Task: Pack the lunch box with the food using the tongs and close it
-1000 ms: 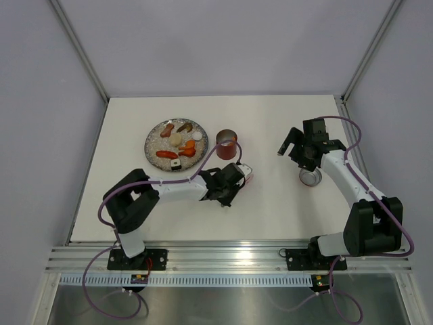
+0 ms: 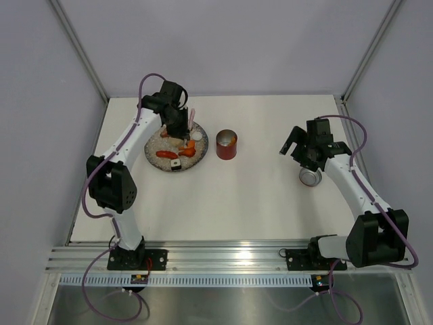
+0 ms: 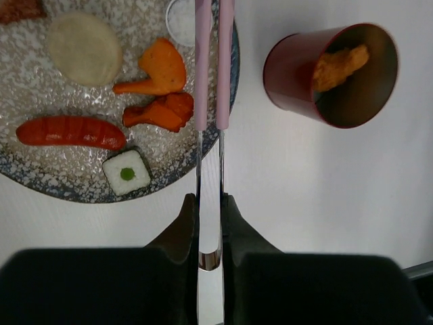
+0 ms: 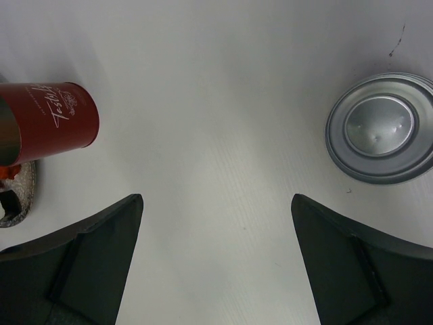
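Note:
Pink-handled tongs (image 3: 222, 81) are held in my left gripper, shut on them above the round speckled plate (image 2: 161, 165). On it lie a sausage (image 3: 71, 132), orange pieces (image 3: 159, 71), a pale round piece (image 3: 84, 49), rice with a green dot (image 3: 128, 172) and a brown piece (image 3: 19, 9). A red cup (image 2: 226, 150) with a fried piece (image 3: 335, 68) inside stands right of the plate. My right gripper is open over the table, holding nothing.
A round metal lid (image 4: 378, 128) lies near the right gripper at the table's right side. The middle and front of the white table (image 2: 250, 203) are clear.
My left arm has swung from the front middle, back and left to over the plate, carrying the tongs. The right arm has barely moved.

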